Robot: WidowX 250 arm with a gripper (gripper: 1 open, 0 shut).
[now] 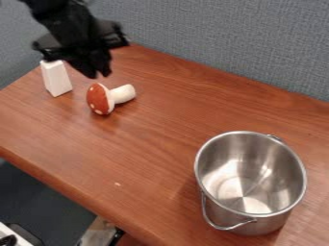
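My gripper (90,65), black and blurred, hangs above the back left of the wooden table, just over and to the right of a white bottle (56,79), whose top it hides. A toy mushroom (99,98) with a red spotted cap and white stem lies on its side below the gripper, to the right of the bottle. Whether the fingers are open or shut is unclear.
A steel bucket (251,180) with a wire handle stands at the front right of the table (167,144). The middle is clear. The left edge drops to a dark area, and a grey wall runs along the back.
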